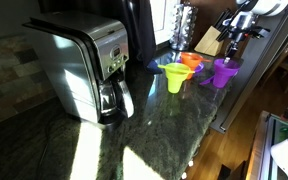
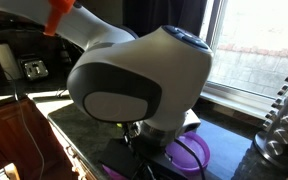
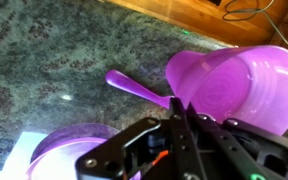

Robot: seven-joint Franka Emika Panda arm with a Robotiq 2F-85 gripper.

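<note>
In the wrist view my gripper has its fingertips close together at the end of a slim purple utensil [image 3: 132, 85], and it appears shut on it. The utensil's rounded end points left over the counter. Right beside the fingertips is a purple cup [image 3: 192, 68], its wide mouth facing the camera; whether the fingers touch its rim cannot be told. A second purple container [image 3: 76, 135] is partly cut off at the lower left. Exterior view 1 shows a purple cup [image 1: 224, 74] below the arm at the counter's far end.
A yellow-green cup [image 1: 174, 77] and an orange bowl [image 1: 192, 60] stand near the purple cup. The coffee maker [image 1: 92, 70] occupies the back left, leaving the dark counter [image 1: 159, 135] in front clear. The robot arm [image 2: 134, 85] hides the gripper in exterior view 2.
</note>
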